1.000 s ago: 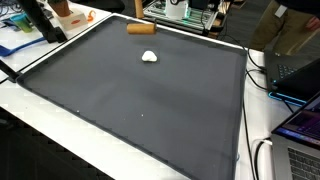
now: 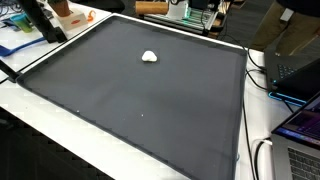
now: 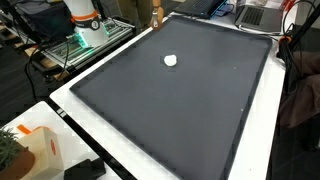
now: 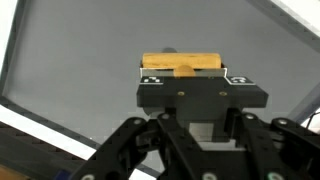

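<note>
An orange-tan wooden block [image 4: 181, 60] shows in the wrist view, just beyond my gripper, which is shut on it. A dark part of the gripper covers its near side. In exterior view 1 the block [image 2: 152, 7] is at the top edge; in exterior view 2 a tan piece of it [image 3: 157, 16] shows near the board's far left corner. Most of my gripper is outside both exterior views. A small white rounded object [image 2: 149, 56] lies apart on the dark grey board [image 2: 150, 100], also seen in exterior view 2 [image 3: 170, 60].
The board is otherwise clear, with a white border [image 2: 110, 137]. An open laptop [image 2: 297, 145] and cables stand along one side. Various items crowd the corner by a white table [image 2: 70, 22]. The white robot base [image 3: 85, 22] stands beside the board.
In exterior view 1 the wooden block has moved from over the board's far edge up to the top of the picture. The white object has stayed put.
</note>
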